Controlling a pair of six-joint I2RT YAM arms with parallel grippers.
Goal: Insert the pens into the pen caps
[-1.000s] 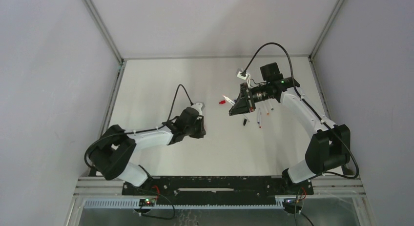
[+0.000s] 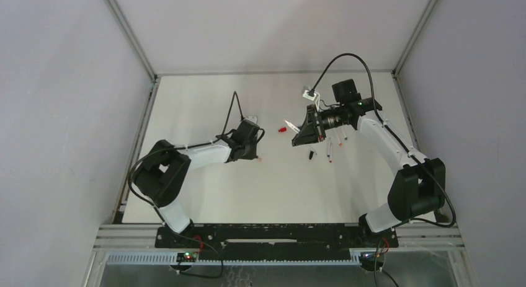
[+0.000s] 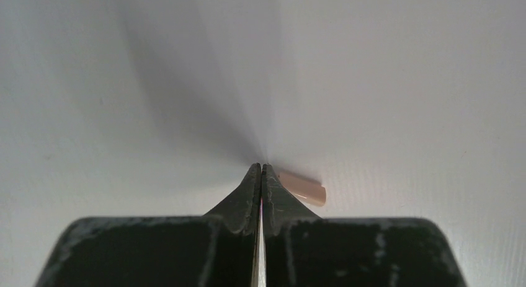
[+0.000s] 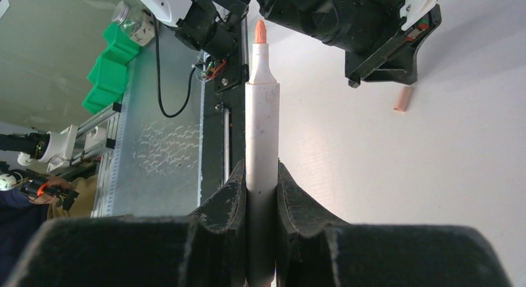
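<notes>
The peach pen cap (image 3: pixel 304 189) lies flat on the table, outside and just right of the left gripper in the left wrist view. That gripper's fingers meet with nothing between them; one finger hides part of the cap. In the right wrist view the same cap shows beside the left gripper's fingers (image 4: pixel 397 70). My right gripper is shut on a white pen (image 4: pixel 262 113) whose bare peach tip points away from the fingers. From above, this pen sticks out toward the left over the table.
A red cap (image 2: pixel 282 129) lies left of the right gripper. Below and beside that gripper are a black cap (image 2: pixel 311 155) and several pens, among them a white pen (image 2: pixel 330 152). The table's front middle (image 2: pixel 285 194) is bare.
The left gripper, shut throughout, has moved away from the table's front edge and turned. The peach cap now sits to the right of its fingertips. The right arm is nearly still.
</notes>
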